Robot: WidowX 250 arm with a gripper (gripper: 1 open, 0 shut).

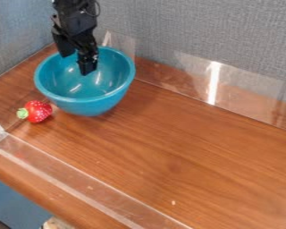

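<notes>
My black gripper (pixel 76 54) reaches down from the top into the upper part of a light blue bowl (pixel 96 100), its fingers apart and nothing visible between them. The bowl stands upright on the wooden table at the left. A red strawberry (pixel 37 112) with a pale green top lies just in front of the bowl, to its lower left, outside it.
The wooden table (pixel 206 152) is clear across the middle and right. Clear plastic edging (pixel 235 85) runs along the back before a grey padded wall, and another clear strip runs along the front left edge.
</notes>
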